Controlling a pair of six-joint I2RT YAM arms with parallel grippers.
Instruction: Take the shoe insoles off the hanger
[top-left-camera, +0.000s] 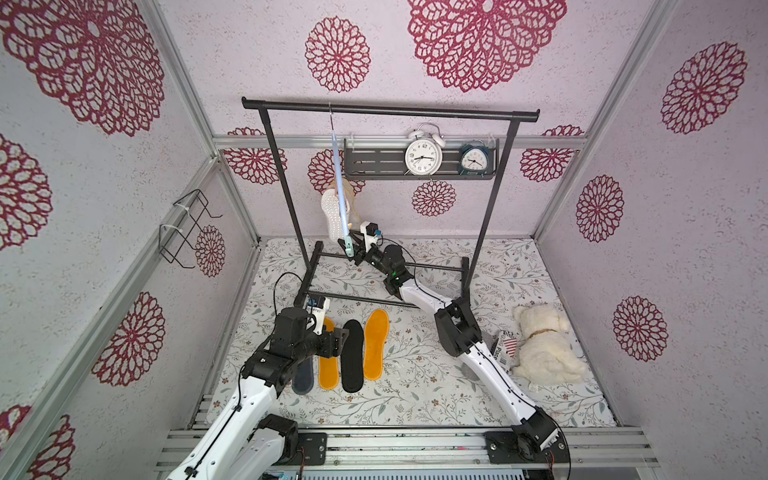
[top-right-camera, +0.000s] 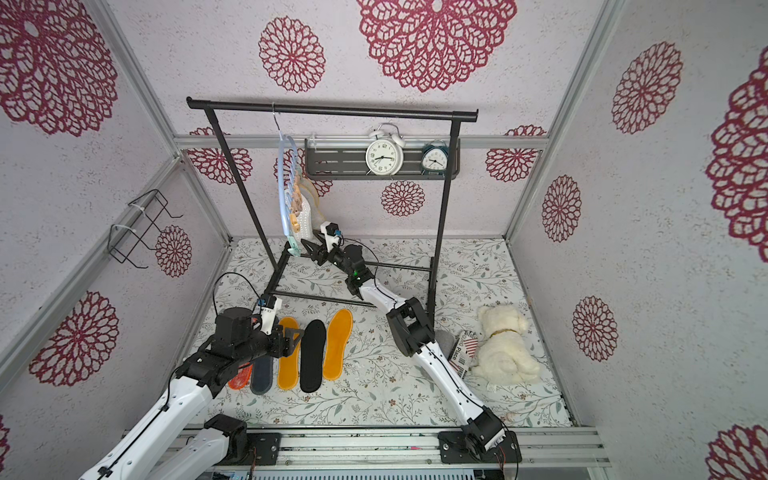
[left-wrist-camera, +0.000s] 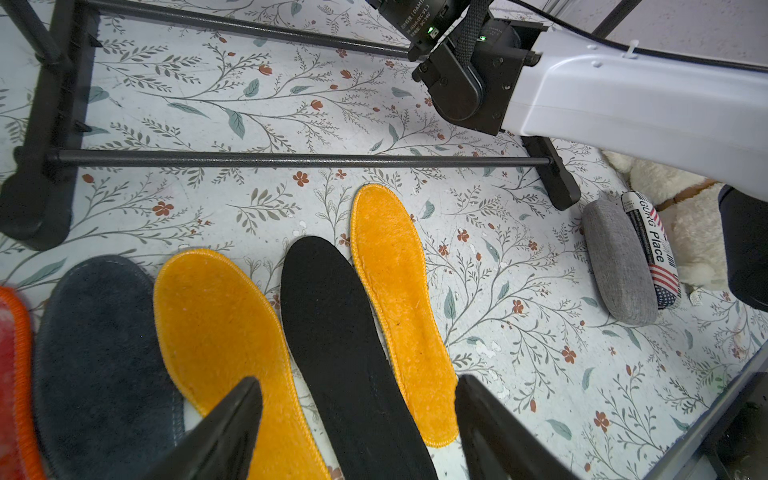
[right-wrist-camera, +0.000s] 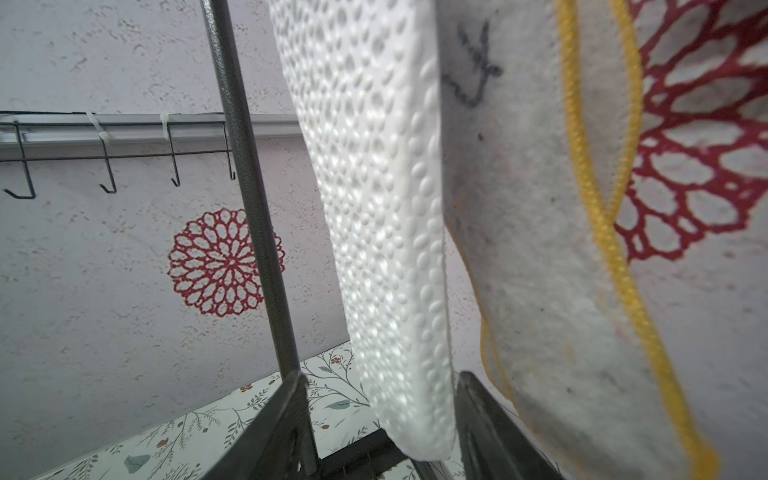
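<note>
A blue hanger hangs from the rack with pale insoles clipped to it. In the right wrist view a white dimpled insole and a grey felt insole with yellow edging hang close. My right gripper is open around the lower end of the white one, not visibly closed on it. My left gripper is open, low over insoles lying on the floor: orange, black, another orange, dark grey and red.
The rack's upright stands left of the hanger and its base bars cross the floor. Two clocks sit on the back shelf. A white plush toy and a grey object lie at the right. The middle right floor is clear.
</note>
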